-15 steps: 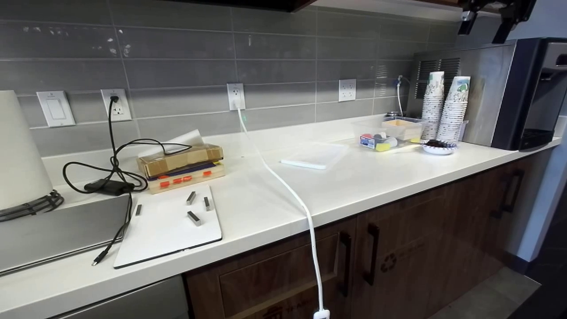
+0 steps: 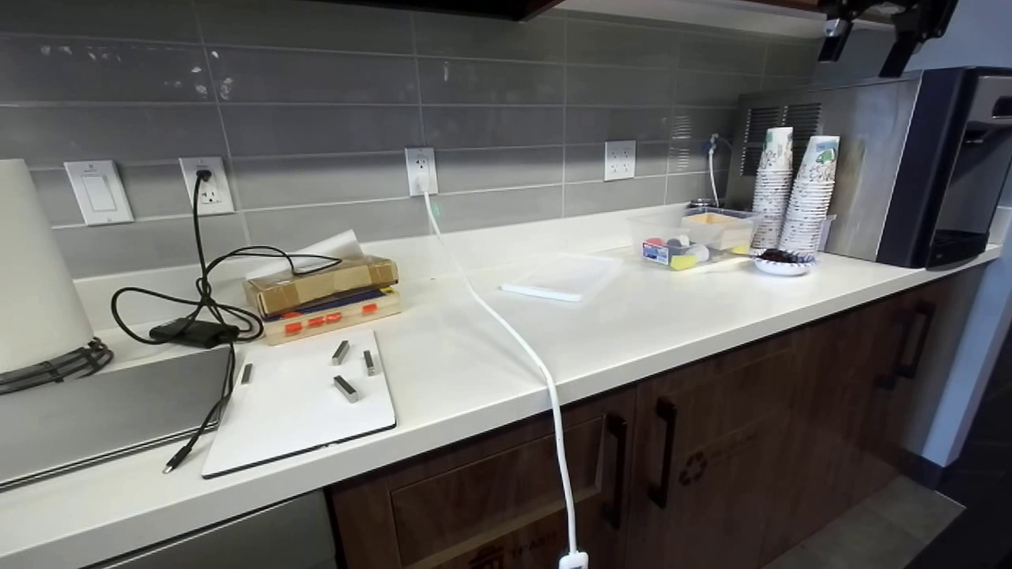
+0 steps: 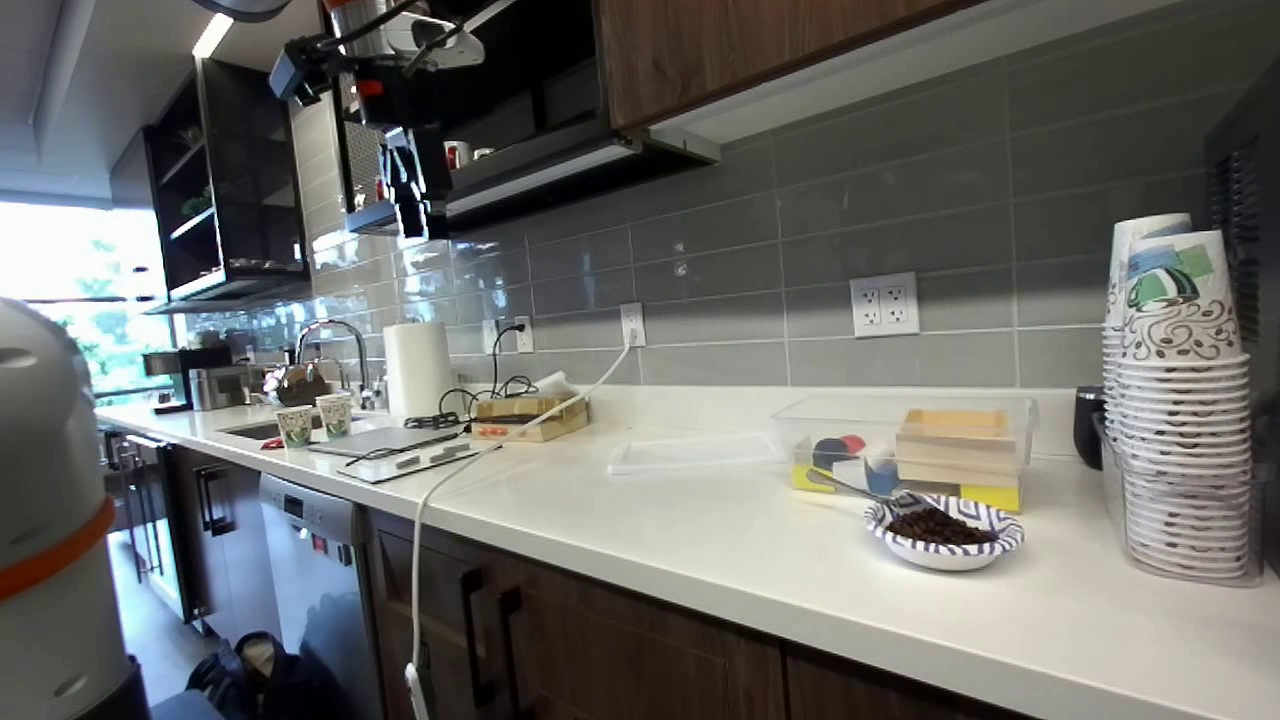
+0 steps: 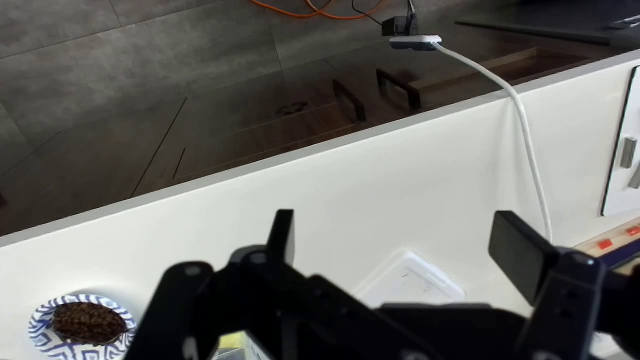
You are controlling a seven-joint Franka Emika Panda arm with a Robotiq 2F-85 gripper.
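High above the counter my gripper stands open, its two black fingers wide apart with the counter and part of the white lid showing far below between them. In exterior view 1 the gripper (image 2: pixel 861 47) hangs at the top right, well clear of everything on the surface. Exterior view 2 has the gripper (image 3: pixel 414 216) in front of the upper cabinets. A patterned bowl (image 3: pixel 944 532) of dark brown bits sits on the counter with a fork (image 3: pixel 849 488) resting in it. Behind it stands a clear plastic bin (image 3: pixel 908 438) with several items inside. A white lid (image 2: pixel 560 278) lies flat on the counter.
Tall stacks of paper cups (image 2: pixel 797 190) stand by the steel machine (image 2: pixel 877 161). A white cord (image 2: pixel 503 322) crosses the counter and drops over its front edge. Several metal blocks rest on a white board (image 2: pixel 303 403). Mid-counter is mostly clear.
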